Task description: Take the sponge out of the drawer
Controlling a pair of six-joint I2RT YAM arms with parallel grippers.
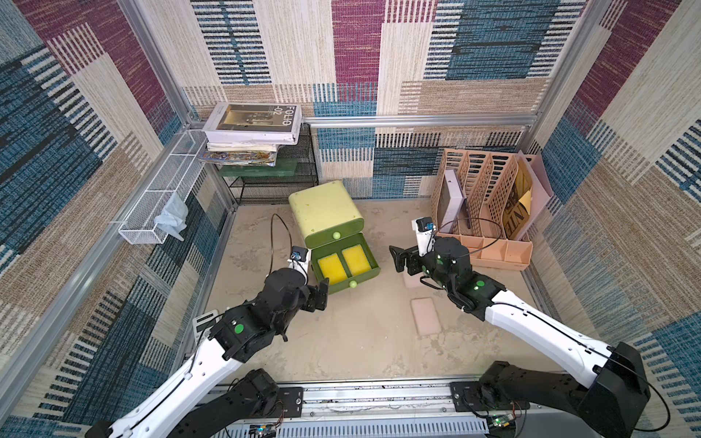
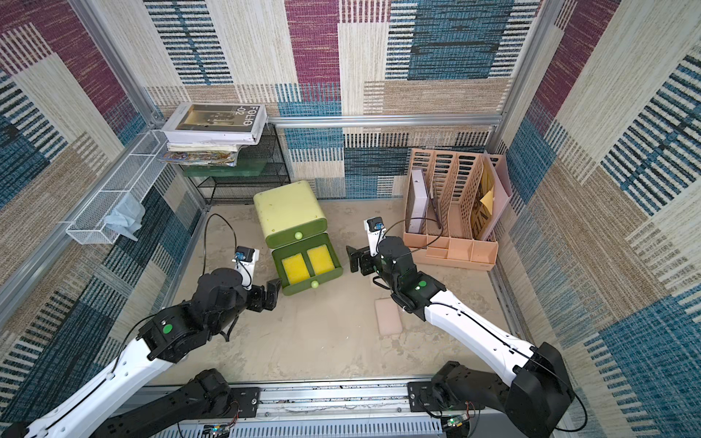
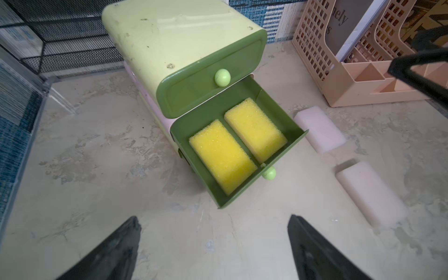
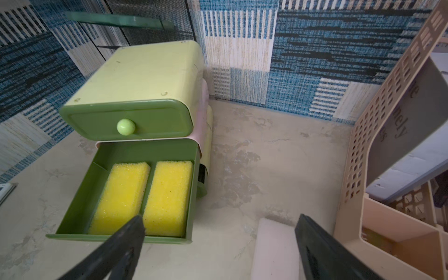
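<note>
The pale green box (image 1: 325, 208) has its lower green drawer (image 3: 194, 171) pulled out, with two yellow sponges (image 3: 222, 155) (image 3: 255, 130) lying side by side inside. My left gripper (image 1: 314, 295) hangs open to the front left of the drawer, empty; the left wrist view looks down onto both sponges. My right gripper (image 1: 403, 257) is open and empty, raised to the right of the drawer, with the drawer at the left of its wrist view.
Two pale pink pads (image 3: 319, 128) (image 3: 371, 193) lie right of the drawer. A pink file holder (image 2: 445, 244) stands at back right. A wire rack with books (image 2: 211, 124) is at back left. The front middle of the table is clear.
</note>
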